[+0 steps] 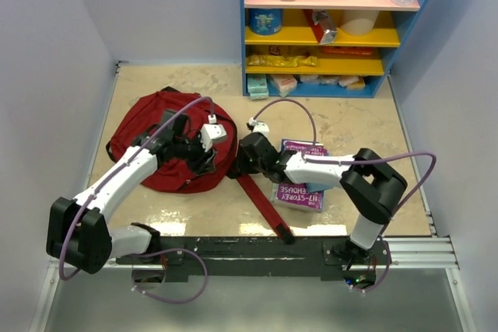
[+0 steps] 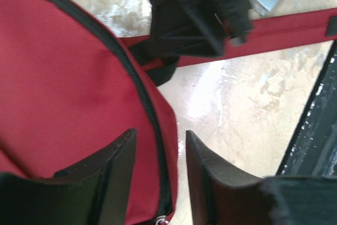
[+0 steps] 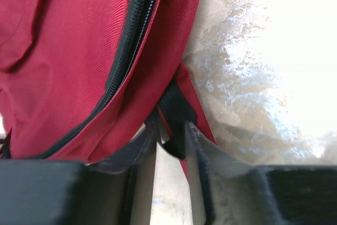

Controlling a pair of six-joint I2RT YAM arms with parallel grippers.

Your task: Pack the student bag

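Note:
The red bag lies flat on the left of the floor, its black zipper running along the edge. From its right side a red strap stretches toward the front. Over the bag's right part, my left gripper is open, its fingers apart above the zipper edge. My right gripper is at the strap's base, fingers slightly apart, with black webbing at and between the tips; whether they touch it cannot be told. Purple-covered books lie right of the strap, partly under my right arm.
At the back stands a shelf holding a blue tin, yellow packets and several other items. Floor is clear at the right back. Both grippers are close together at the bag's right edge.

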